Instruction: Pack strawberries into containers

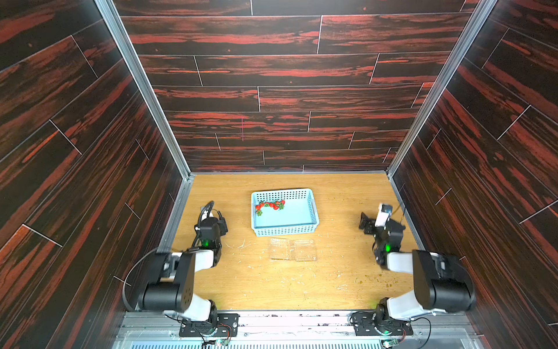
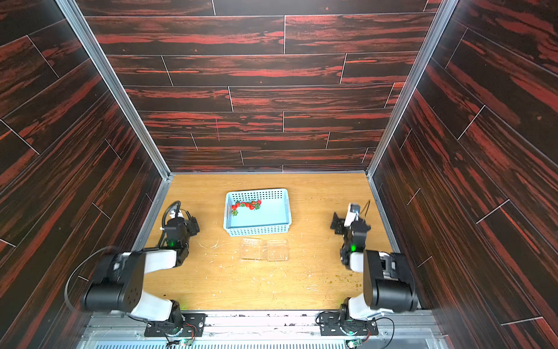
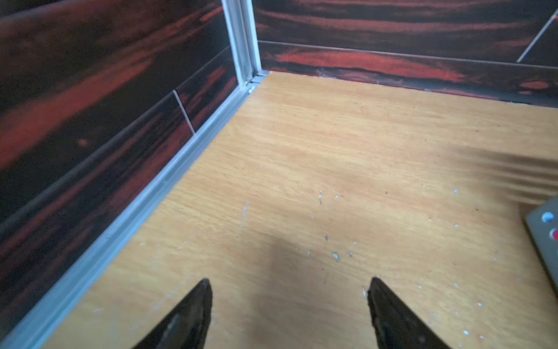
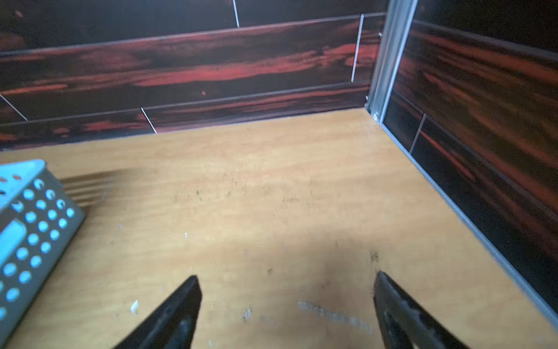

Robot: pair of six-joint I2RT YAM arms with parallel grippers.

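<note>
Several red strawberries (image 1: 275, 206) with green leaves lie along the back left inside the light blue basket (image 1: 286, 231). In front of the basket on the table is a clear plastic container (image 1: 293, 249), spread out as two halves side by side. My left gripper is off to the left of the basket, its fingers apart and only bare table between them. On the opposite side, my right gripper stands open and empty. Neither gripper is near the strawberries. The basket's corner (image 4: 35, 226) shows at the left of the right wrist view.
The wooden table (image 1: 343, 192) is bare on both sides of the basket and in front of the container. Dark panelled walls (image 2: 133, 139) close in the left, right and back. Small scraps dot the tabletop.
</note>
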